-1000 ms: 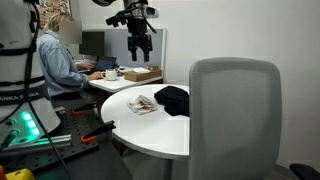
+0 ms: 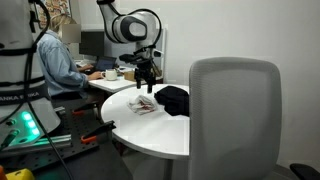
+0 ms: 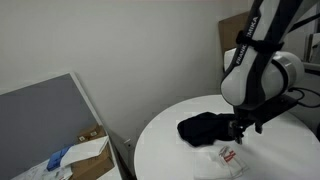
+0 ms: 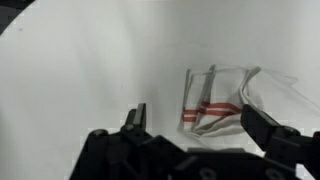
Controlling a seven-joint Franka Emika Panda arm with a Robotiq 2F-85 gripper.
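Note:
A crumpled white cloth with red stripes [image 4: 215, 100] lies on the round white table; it also shows as a pale cloth [image 2: 144, 104] in exterior view 1. Just above it hangs my gripper [image 2: 144, 88], open, its fingers apart and nothing between them. In the wrist view the cloth sits ahead of the gripper, nearer the right finger. A black cloth [image 2: 173, 100] lies bunched on the table beside the pale one, away from the fingers; exterior view 2 shows this black cloth [image 3: 205, 127] too.
A grey chair back [image 2: 234, 120] stands close against the table's near side. The white tabletop [image 2: 150, 135] is bare in front of the cloths. A person [image 2: 60, 65] sits at a desk behind, with a laptop and a mug.
Over the last second my gripper has come down from high above the table to just over the striped cloth, staying open. Both cloths lie where they were.

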